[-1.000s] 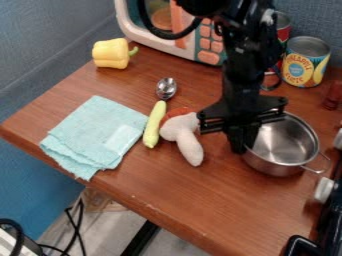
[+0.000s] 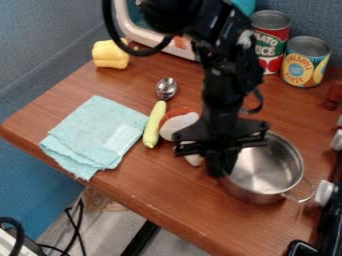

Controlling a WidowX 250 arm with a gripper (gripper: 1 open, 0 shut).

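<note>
The black arm reaches down from the top, its gripper (image 2: 225, 158) low at the left rim of a steel pot (image 2: 270, 172), over a pale mushroom-like object (image 2: 186, 128) with a red-orange part behind it. The arm hides much of that object, and whether the fingers hold anything cannot be seen. A yellow banana-like item (image 2: 155, 124) and a spoon (image 2: 166, 88) lie left of it.
A folded blue cloth (image 2: 94, 137) lies at front left, a yellow pepper (image 2: 112, 54) at back left. Cans (image 2: 305, 62), a toy microwave and a small red bottle (image 2: 334, 96) stand at the back. Black appliance at right edge.
The gripper has shifted slightly left and down, covering more of the pale object. The pot has moved a little toward the front of the table.
</note>
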